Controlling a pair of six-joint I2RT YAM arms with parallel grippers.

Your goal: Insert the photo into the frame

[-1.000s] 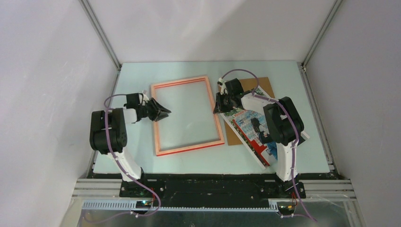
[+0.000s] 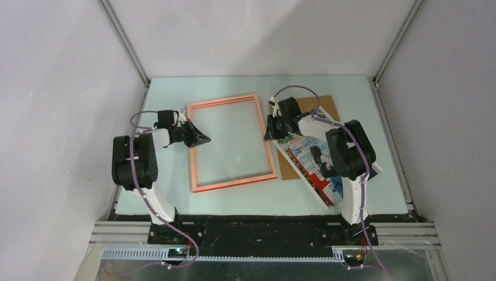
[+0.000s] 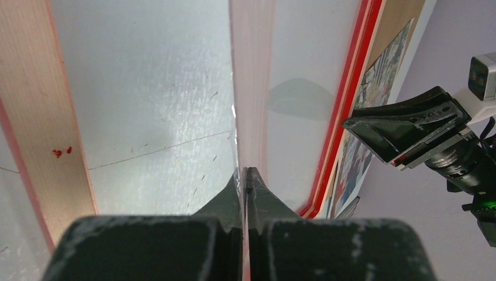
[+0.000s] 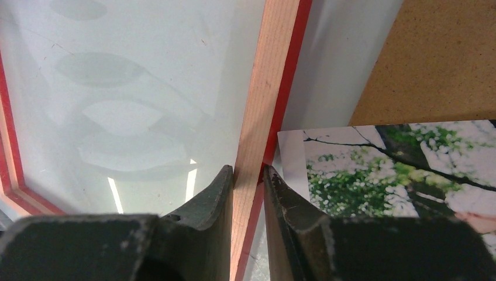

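Observation:
A wooden frame with red edging (image 2: 231, 182) and a clear sheet (image 2: 230, 146) lies left of centre. My left gripper (image 2: 206, 139) is over its left part, fingers shut; in the left wrist view a thin edge of clear sheet rises at the fingertips, and whether it is between them I cannot tell. My right gripper sits at the frame's right bar (image 4: 262, 88), fingertips on either side of the wood, part open. The photo (image 2: 310, 164) lies to the right, partly under the right arm, its corner beside that bar in the right wrist view.
A brown board (image 2: 320, 103) lies beneath the photo at the right. The pale table (image 2: 169, 199) is clear along its front left and back edges. Side walls and metal rails border the table.
My left gripper's fingers have closed and moved slightly up and right in the top view. The right arm and the frame show no visible change.

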